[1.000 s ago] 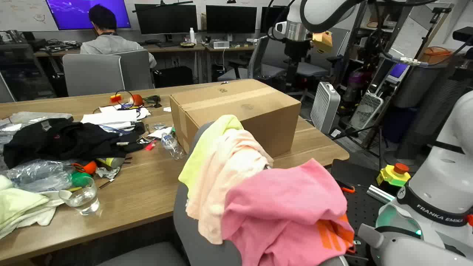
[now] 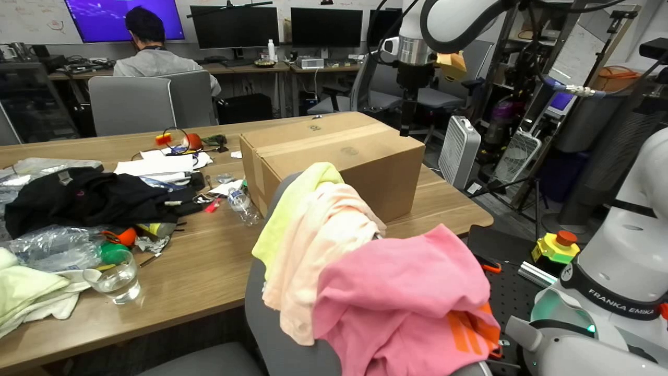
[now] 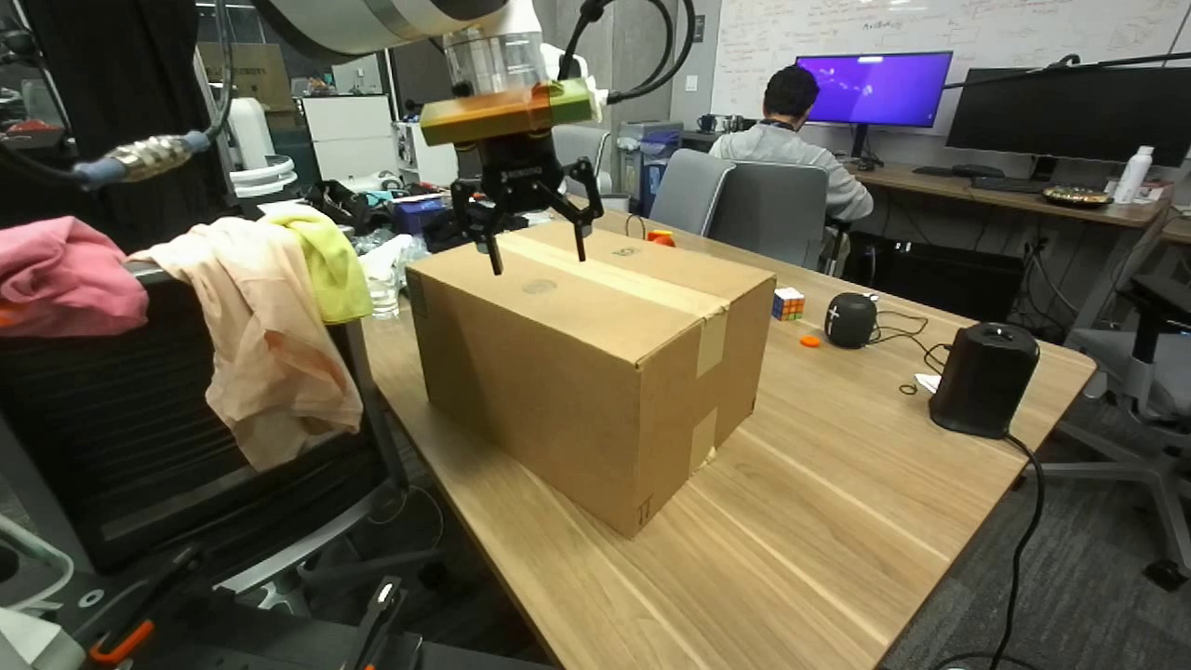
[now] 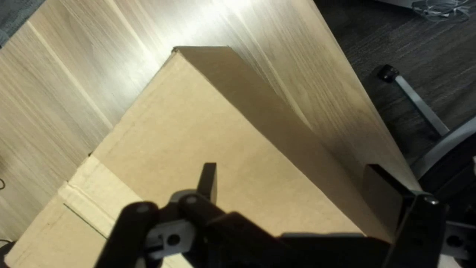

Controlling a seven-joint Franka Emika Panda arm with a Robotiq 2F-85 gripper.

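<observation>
A large closed cardboard box (image 3: 536,385) with pale tape along its top stands on the wooden table. My gripper (image 3: 538,257) hangs open over the box, its fingers spread and nothing between them. In the wrist view the box's top (image 4: 209,134) lies below my gripper; one finger (image 4: 208,181) is over the top, while the other appears beyond the box's long edge. From the side, exterior view 1 has the gripper (image 2: 405,128) near the right end of the box (image 2: 376,169). Whether a fingertip touches the cardboard I cannot tell.
Pink, peach and yellow cloths (image 2: 401,282) drape over a chair close to the table. Past the box are a Rubik's cube (image 3: 788,303), a small speaker (image 3: 850,320) and a black device (image 3: 984,380). Clutter and a glass (image 2: 119,279) occupy the table's other end. Bare tabletop lies beside the box.
My gripper has shifted slightly left and lower in exterior view 1. The box, the cloths and the clutter have stayed where they were.
</observation>
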